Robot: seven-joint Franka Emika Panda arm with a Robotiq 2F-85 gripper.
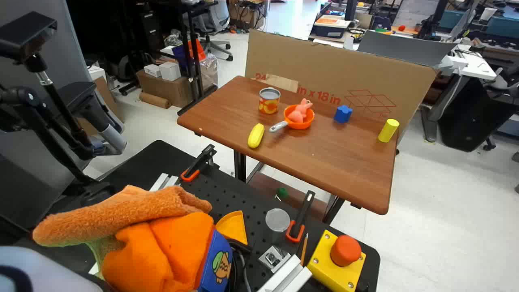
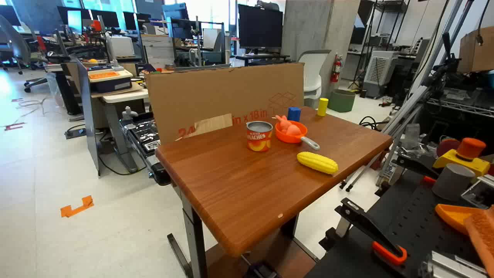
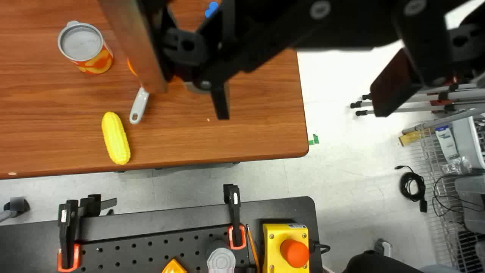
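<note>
Several toy objects stand on the brown wooden table (image 1: 311, 158). A peach can (image 1: 269, 100) is at its back left, and a yellow corn (image 1: 256, 136) lies near the front edge. Between and behind them an orange pan (image 1: 300, 124) with a grey handle holds a pink toy (image 1: 300, 112). To the right stand a blue block (image 1: 343, 114) and a yellow cylinder (image 1: 389, 130). My gripper shows only in the wrist view, high above the table, its dark fingers wide apart and no object visible between them. It covers most of the pan there.
A cardboard sheet (image 2: 222, 99) walls off the table's back edge. Nearer, across a floor gap, a black perforated bench (image 3: 150, 245) carries clamps, a grey cylinder (image 3: 221, 259) and a yellow box with a red button (image 3: 285, 248). The table's front right is bare.
</note>
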